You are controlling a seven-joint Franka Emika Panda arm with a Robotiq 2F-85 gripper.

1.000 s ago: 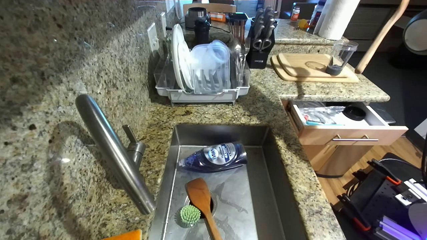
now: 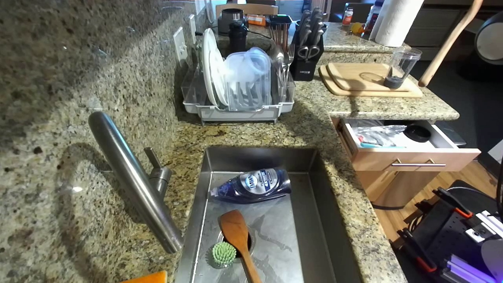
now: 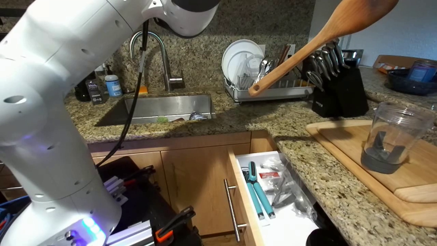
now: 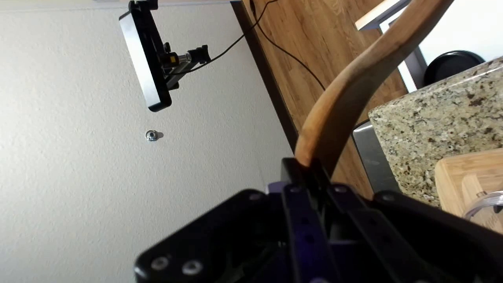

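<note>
A wooden spoon or spatula (image 3: 299,57) hangs in the air above the counter, its handle end pointing down toward the dish rack in exterior view 2. In the wrist view my gripper is shut on this wooden utensil (image 4: 358,80), which extends up and to the right from the fingertips. Exterior view 1 catches only its handle (image 2: 450,45) at the upper right; the gripper itself is outside both exterior views. A second wooden spatula (image 2: 234,228) lies in the sink (image 2: 325,226), beside a green scrub brush (image 2: 223,254) and a blue dish soap bottle (image 2: 257,185) on its side.
An open drawer (image 3: 282,217) holds teal-handled tools and plastic bags. Cutting boards (image 3: 344,164) carry a clear cup (image 3: 389,137). Behind stand a knife block (image 3: 340,92) and a full dish rack (image 2: 240,113). The faucet (image 2: 136,184) leans over the sink.
</note>
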